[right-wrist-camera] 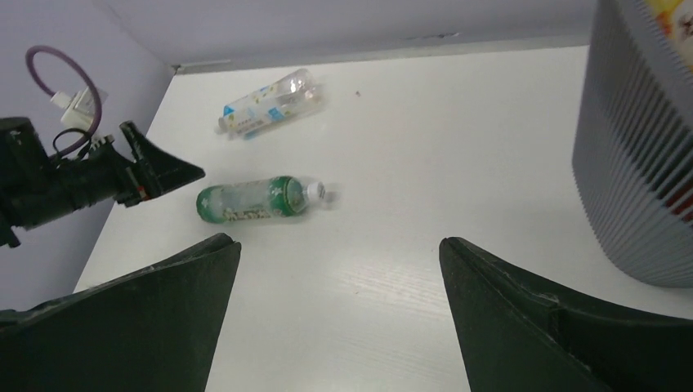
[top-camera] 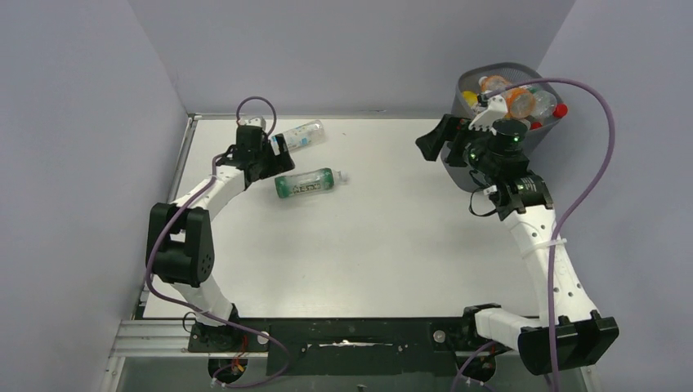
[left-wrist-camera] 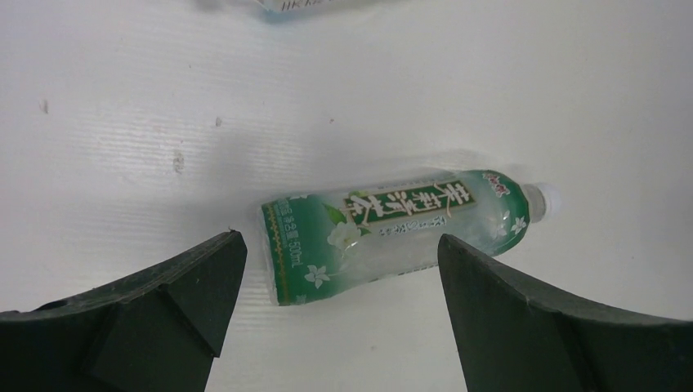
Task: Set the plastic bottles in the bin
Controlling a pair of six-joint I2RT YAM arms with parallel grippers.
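Note:
A green-labelled bottle (top-camera: pixel 306 184) (left-wrist-camera: pixel 392 229) (right-wrist-camera: pixel 249 201) lies on the white table, its cap to the right. Behind it lies a clear bottle (top-camera: pixel 298 134) (right-wrist-camera: pixel 266 104). My left gripper (top-camera: pixel 282 153) hangs open above and left of the green bottle, nothing between its fingers. My right gripper (top-camera: pixel 437 139) is open and empty, at the front left of the grey bin (top-camera: pixel 459 175) (right-wrist-camera: pixel 629 155), which holds several bottles.
The bin stands at the back right against the walls. The middle and front of the table (top-camera: pixel 368 245) are clear. Walls enclose the table at back and sides.

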